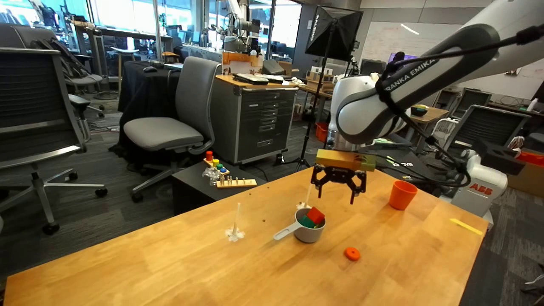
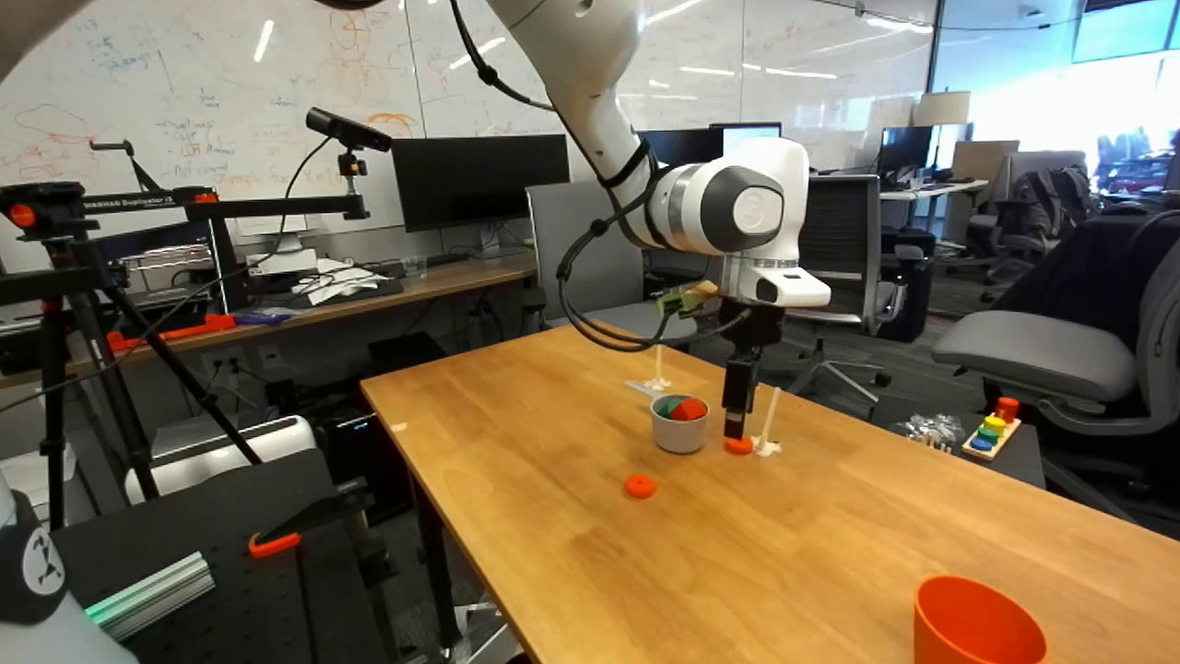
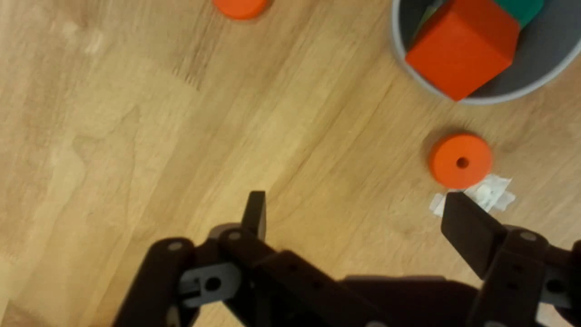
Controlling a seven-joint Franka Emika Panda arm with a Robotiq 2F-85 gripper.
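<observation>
My gripper (image 1: pixel 336 198) hangs open over the table, its fingers pointing down and nothing between them. In the wrist view one orange disc (image 3: pixel 461 161) with a small hole lies just beyond the right-hand finger (image 3: pixel 471 234), beside white tape (image 3: pixel 487 191). A second orange disc (image 1: pixel 352 254) lies apart, on bare wood. The grey pot (image 1: pixel 308 235) with a handle stands close to my gripper and contains a red block (image 1: pixel 316 215) and a green one (image 1: pixel 307 222). An orange cup (image 1: pixel 403 194) stands upright near the table's edge.
Two thin upright sticks, the left stick (image 1: pixel 237 216) and the right stick (image 2: pixel 770 419), are fixed to the table with white tape. A yellow strip (image 1: pixel 466 226) marks the right edge. Wide stretches of the wooden table (image 1: pixel 168 265) are bare.
</observation>
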